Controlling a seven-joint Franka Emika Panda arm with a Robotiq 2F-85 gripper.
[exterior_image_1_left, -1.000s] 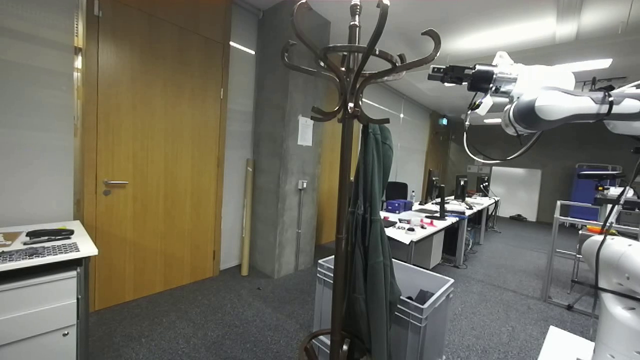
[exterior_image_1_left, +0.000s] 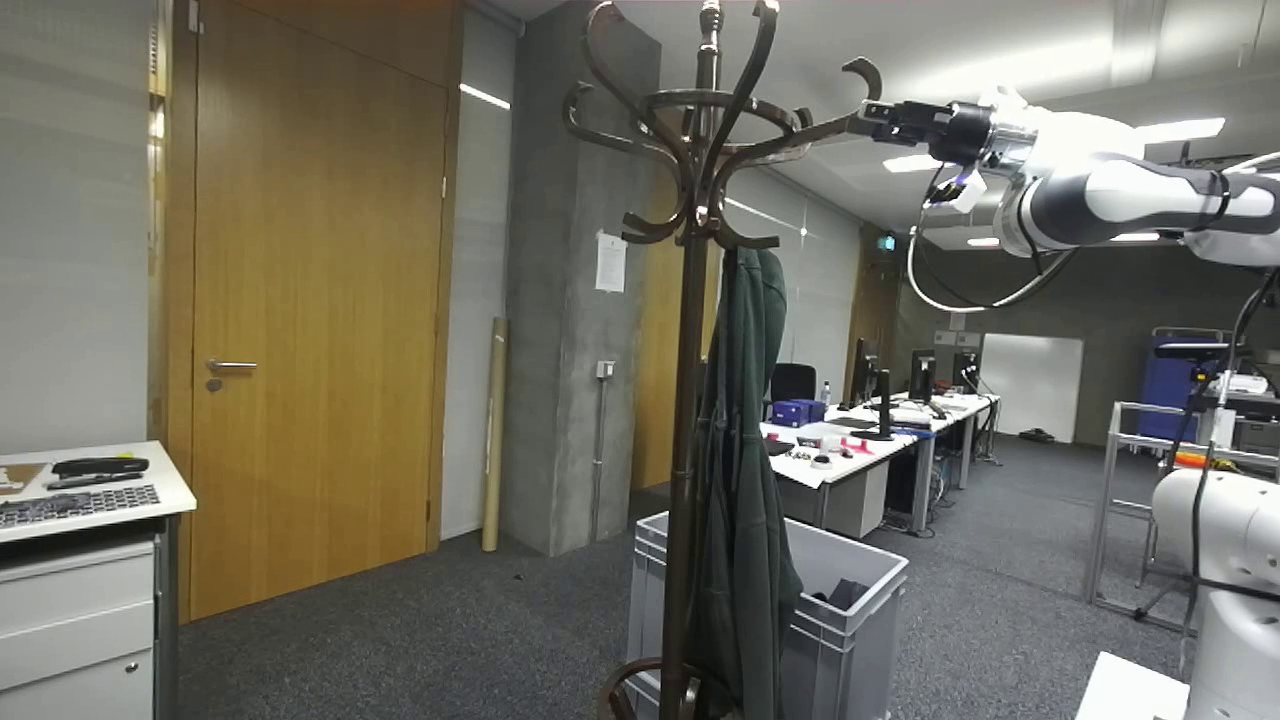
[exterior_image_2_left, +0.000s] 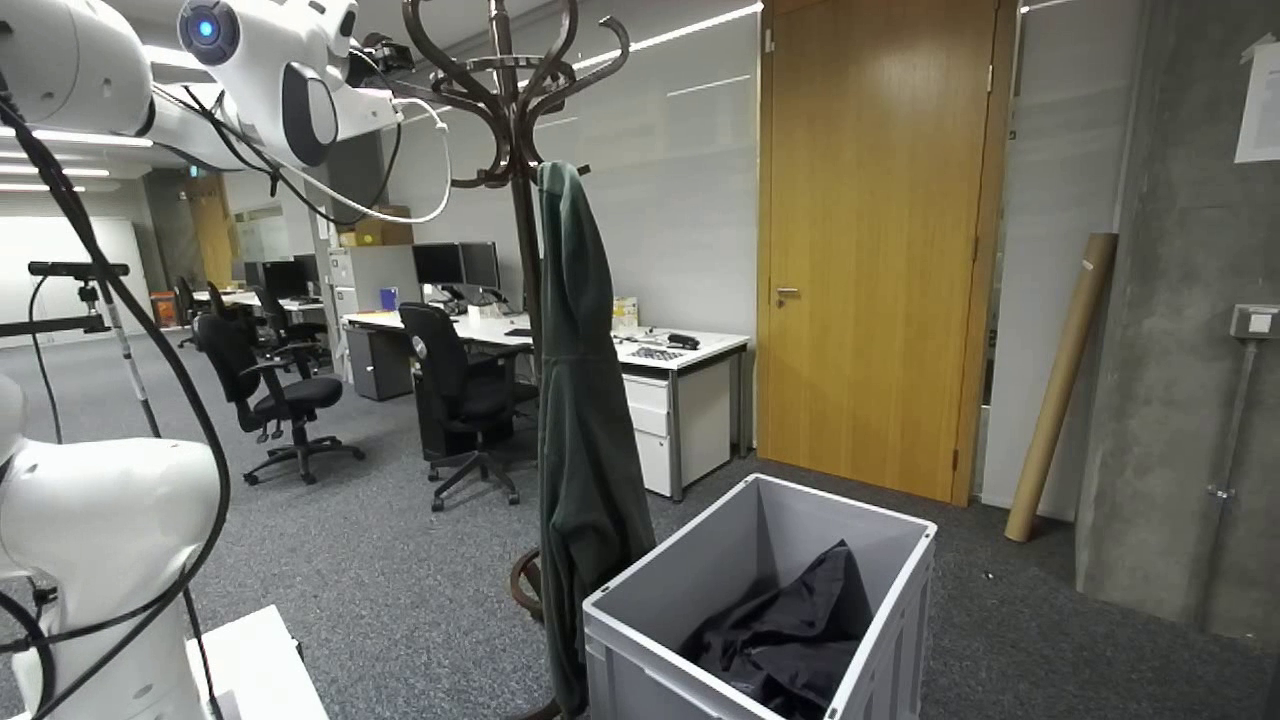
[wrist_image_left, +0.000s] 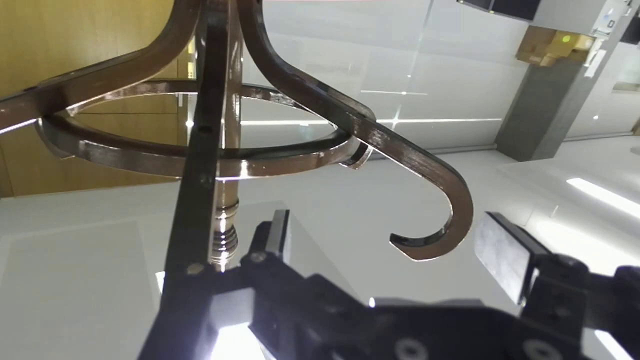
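Observation:
A dark brown wooden coat rack (exterior_image_1_left: 693, 360) stands upright, with a dark green jacket (exterior_image_2_left: 582, 396) hanging from one of its lower hooks. High at the rack's right side in exterior view 1, my gripper (exterior_image_1_left: 882, 116) overlaps the curved upper hook (exterior_image_1_left: 864, 74). The wrist view shows the gripper open, its pads (wrist_image_left: 505, 258) far apart. One rack arm (wrist_image_left: 195, 180) runs down outside the left finger, close to it. Another curved hook (wrist_image_left: 460, 207) appears between the fingers but looks farther away. Contact with the rack cannot be made out.
A grey crate (exterior_image_2_left: 756, 480) holding dark cloth (exterior_image_2_left: 792, 636) stands on the floor beside the rack. Desks (exterior_image_2_left: 708, 346) and office chairs (exterior_image_2_left: 462, 372) are behind it. A cardboard tube (exterior_image_2_left: 1062, 384) leans by the wooden door (exterior_image_2_left: 882, 240).
In exterior view 1 my gripper has risen slightly, shifted its tilt, and now covers part of the upper hook's arm, which was clear before. Rack, jacket and crate look unmoved.

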